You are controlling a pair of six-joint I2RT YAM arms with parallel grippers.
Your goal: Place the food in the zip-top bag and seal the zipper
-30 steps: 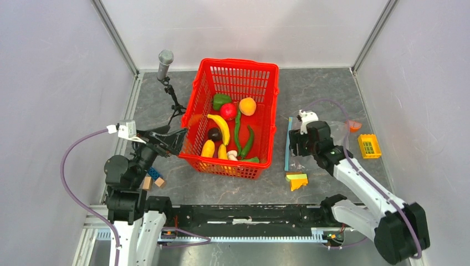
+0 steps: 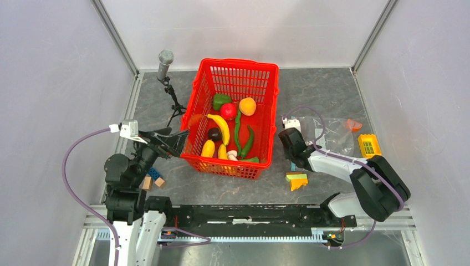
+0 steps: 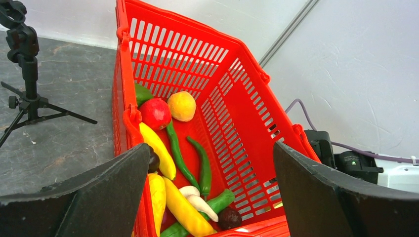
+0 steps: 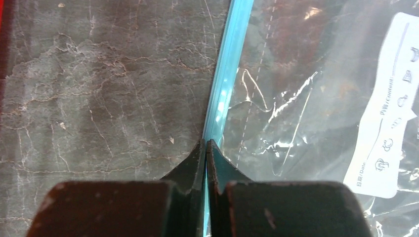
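Observation:
The clear zip bag point(image 4: 306, 98) lies flat at the right, with a white label point(image 4: 375, 148) and a blue zipper strip point(image 4: 227, 64) along its left edge. My right gripper is shut, its tips right at the blue strip; whether the strip is pinched cannot be made out. Toy food, including a banana point(image 2: 219, 124), orange point(image 2: 247, 106), tomato point(image 2: 228, 111), peppers and chillies, lies in the red basket point(image 2: 239, 66). My left gripper point(image 2: 174, 143) stands open at the basket's left side, nothing between its fingers.
A microphone stand point(image 2: 172, 94) stands left of the basket. A yellow tray point(image 2: 369, 145), yellow pieces point(image 2: 296, 183) and small blocks point(image 2: 147, 182) lie on the grey table. The side walls are close to both arms.
My right arm has moved left over the bag's zipper edge, its gripper now at the blue strip. The left arm and basket look nearly unchanged.

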